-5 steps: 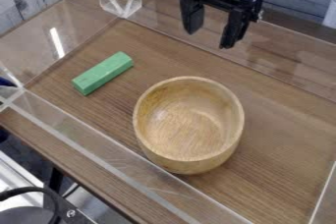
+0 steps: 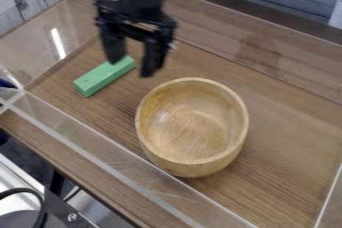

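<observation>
My dark gripper (image 2: 138,39) hangs from the top over the left middle of the table, its two fingers spread open with nothing visible between them. The left finger is near the upper end of a green block (image 2: 103,76), which lies diagonally on the table. Below and right of the gripper sits a large round wooden bowl (image 2: 191,152), which looks empty. The fingertips are blurred.
The wooden table (image 2: 281,92) is clear on the right and at the back right. A clear edge or rail runs along the lower left, with a dark cable (image 2: 20,202) in the corner.
The arm has moved left and toward the front, from the back right to above and around the upper end of the green block. The block and bowl look unmoved.
</observation>
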